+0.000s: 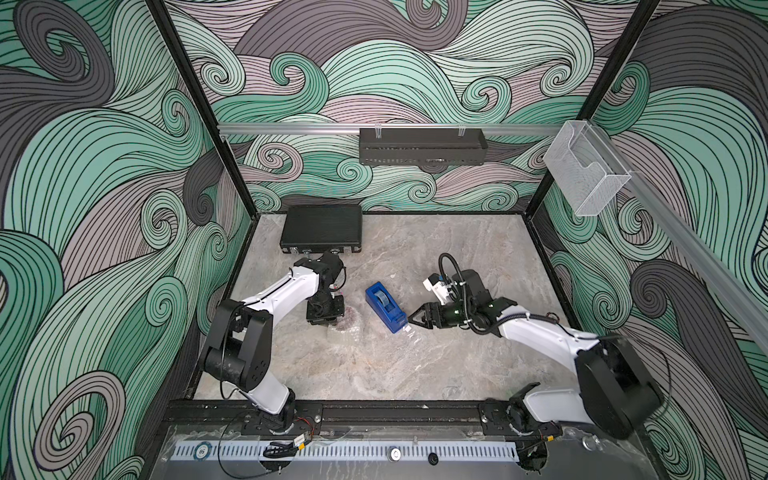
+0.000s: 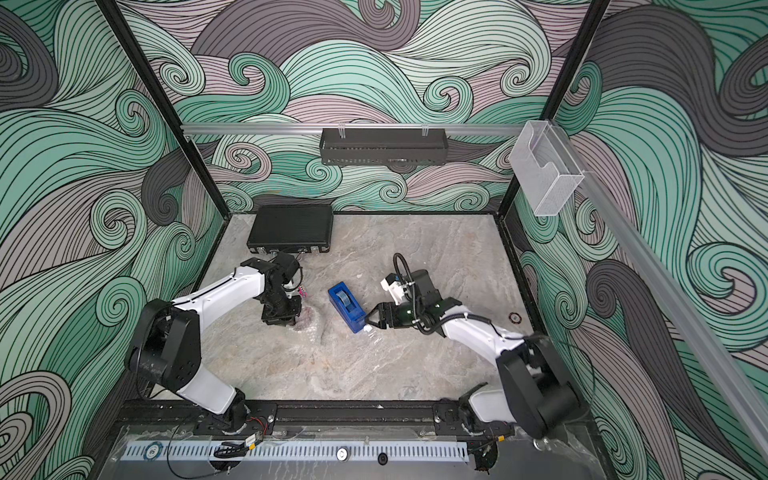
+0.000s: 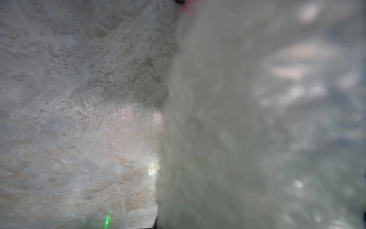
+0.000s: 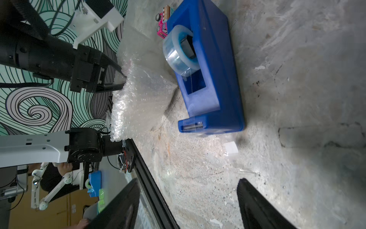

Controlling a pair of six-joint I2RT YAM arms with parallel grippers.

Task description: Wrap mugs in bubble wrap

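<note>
Clear bubble wrap (image 4: 146, 89) is bundled on the left side of the table, and my left gripper is shut on it. Whether a mug is inside the bundle cannot be made out. In the left wrist view the bubble wrap (image 3: 259, 126) fills the right half, blurred and close. A blue tape dispenser (image 4: 219, 72) with a roll of clear tape (image 4: 183, 51) stands between the arms. My right gripper is open near the dispenser's cutting end, its dark fingers (image 4: 255, 206) apart. A small whitish tab (image 4: 230, 147) shows just beyond that end.
A small pink toy car (image 4: 162, 24) is beside the bubble wrap. At the back left lies a black case (image 1: 321, 228). The table (image 1: 464, 232) is bare behind the right arm, except for a small dark ring, and along the front.
</note>
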